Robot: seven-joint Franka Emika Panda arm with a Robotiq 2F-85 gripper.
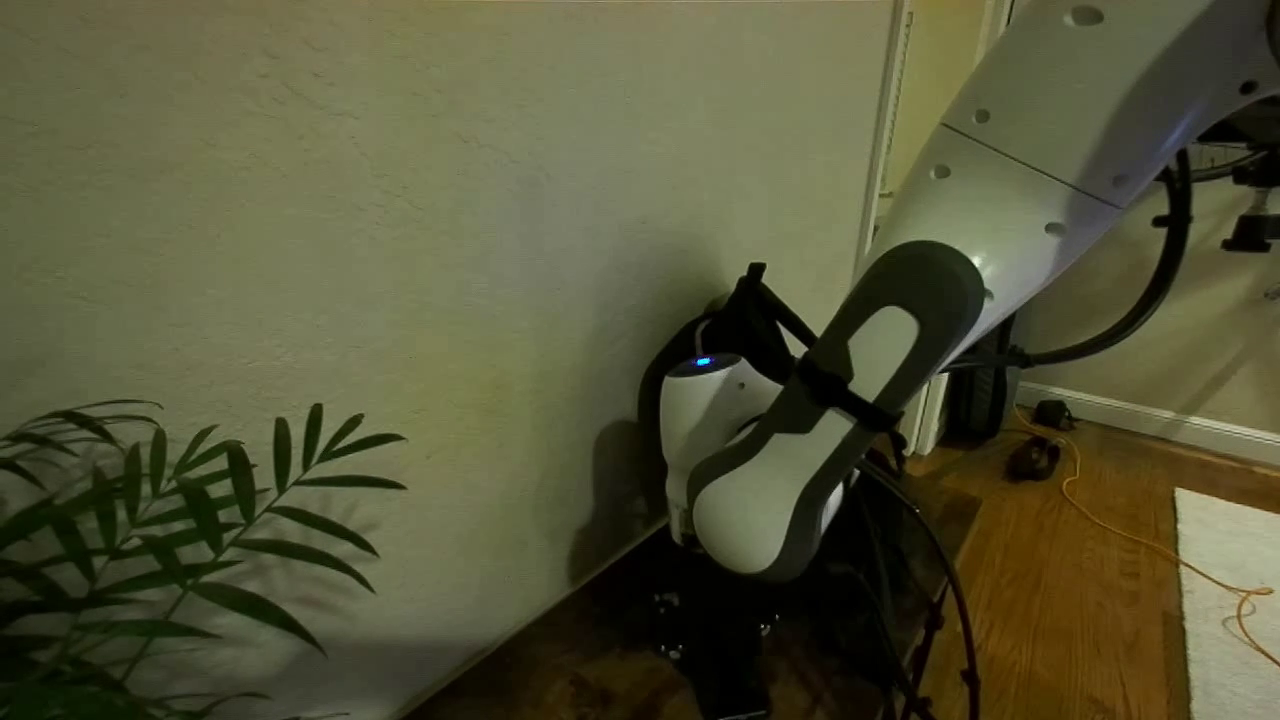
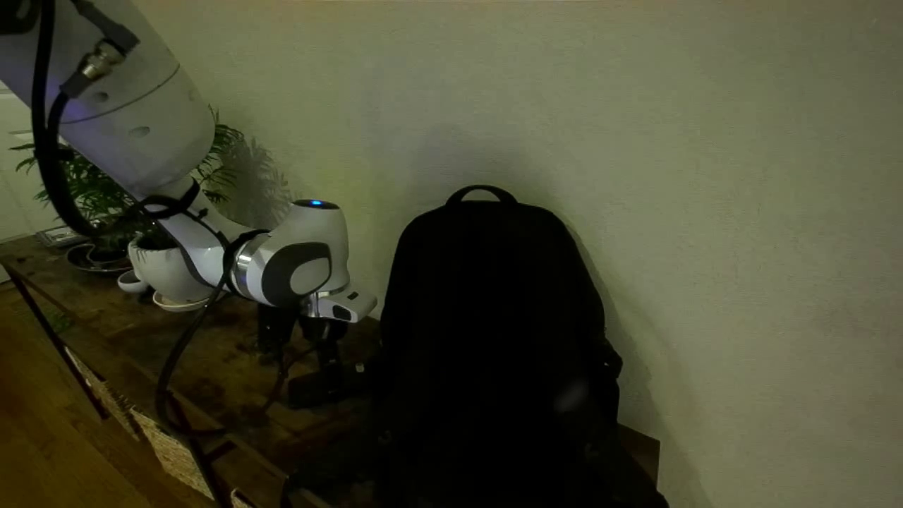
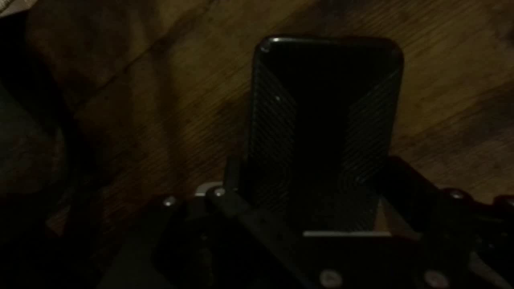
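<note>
A dark rectangular object (image 3: 320,120) with rounded corners and ribbed sides fills the middle of the wrist view, above a brown wooden surface. My gripper has one finger on either side of its near part. Deep shadow hides whether the fingers press on it or stand slightly apart. In exterior view 2 the dark object (image 2: 317,389) is low over the tabletop, beneath the gripper and left of a black backpack (image 2: 491,339). Whether it rests fully on the wood is hard to see.
The backpack leans against the wall, close to my hand. Behind the arm stand a white plant pot (image 2: 173,271) and a small white cup (image 2: 132,282). A black cable (image 2: 173,364) loops down by the table's front edge. Potted plants stand on the left.
</note>
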